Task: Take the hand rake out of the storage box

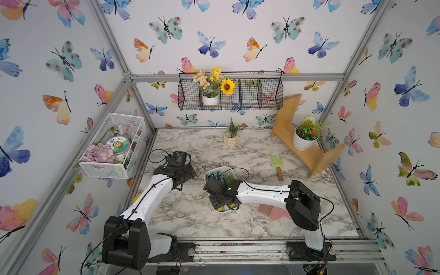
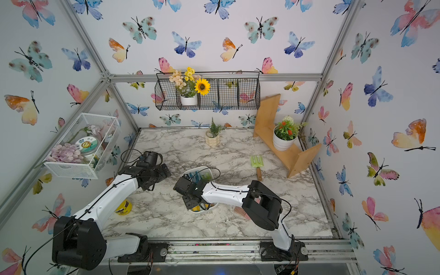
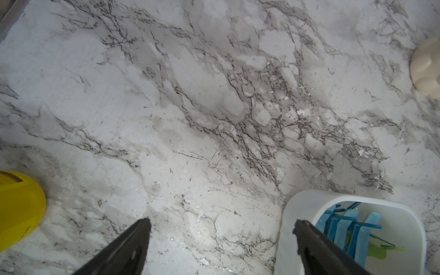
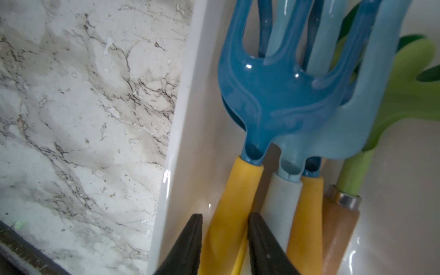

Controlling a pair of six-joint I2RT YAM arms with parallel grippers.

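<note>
The white storage box [image 3: 286, 238] holds several hand tools, among them a dark blue rake [image 4: 279, 96] with a yellow handle [image 4: 231, 201], lighter blue ones and green ones. My right gripper is down at the box, its fingertips on either side of the yellow handle at its lower end; whether they touch it, I cannot tell. My left gripper is open over bare table left of the box, with nothing between its fingers.
A yellow tub [image 2: 122, 210] is at the left. A green-headed fork [image 1: 276, 161], a pink tool [image 1: 275, 211] and a wooden shelf [image 1: 320, 160] are to the right. A small plant [image 1: 231, 135] stands behind. Back-left table is clear.
</note>
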